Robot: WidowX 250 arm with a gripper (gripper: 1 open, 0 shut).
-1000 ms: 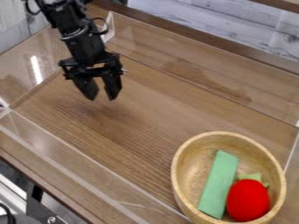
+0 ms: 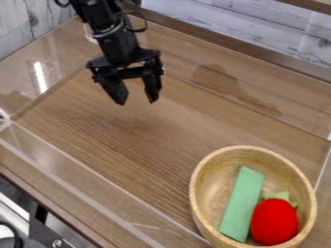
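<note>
My black gripper (image 2: 135, 89) hangs over the upper left of the wooden table, its two fingers apart and nothing between them. At the lower right stands a wooden bowl (image 2: 215, 174) holding a green block (image 2: 242, 203) and a red round object (image 2: 273, 222) with small green leaves behind it. A small pale item behind the arm is mostly hidden.
The wooden table (image 2: 130, 155) is clear across its middle. A pale plank wall runs along the back, and the table's front edge crosses the lower left.
My gripper has moved right and slightly up in the view, away from the table's left side. The bowl and its contents have stayed put.
</note>
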